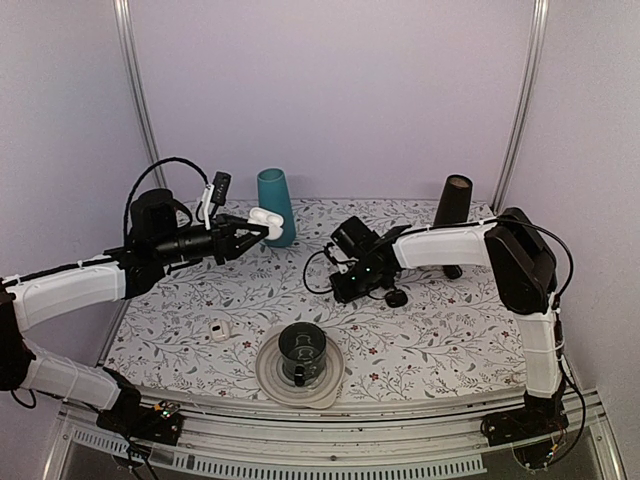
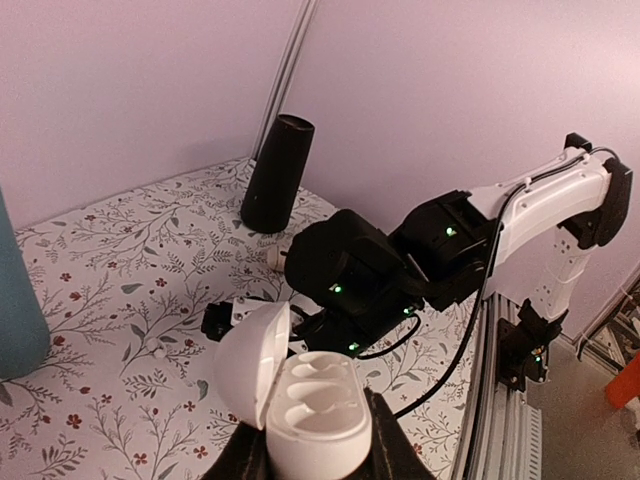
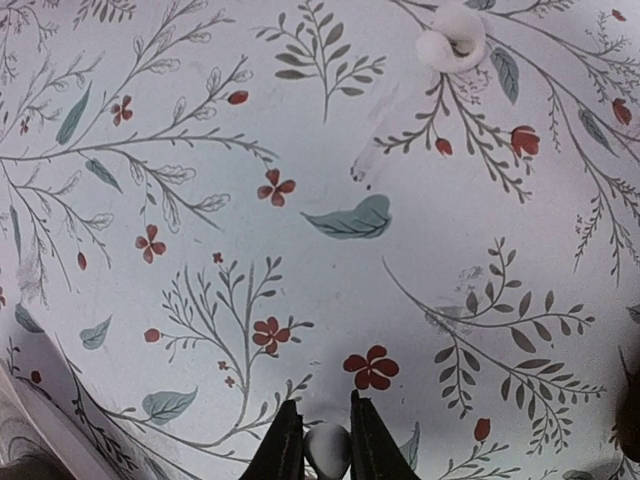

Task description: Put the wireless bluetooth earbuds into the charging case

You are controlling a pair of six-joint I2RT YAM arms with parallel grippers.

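My left gripper (image 1: 258,231) is shut on the white charging case (image 2: 318,410), held above the table with its lid raised. The case's slots face the left wrist camera and look empty. My right gripper (image 1: 342,296) is low over the middle of the table, pointing down. In the right wrist view, a white earbud (image 3: 327,452) shows between its black fingers; whether they grip it is unclear. A second white earbud (image 3: 452,40) lies on the patterned table, apart from that gripper.
A teal cup (image 1: 274,200) stands behind the case, a black cup (image 1: 454,205) at the back right. A dark mug (image 1: 302,350) sits on a plate (image 1: 268,375) at the front. A small white object (image 1: 220,330) lies front left. The front right is clear.
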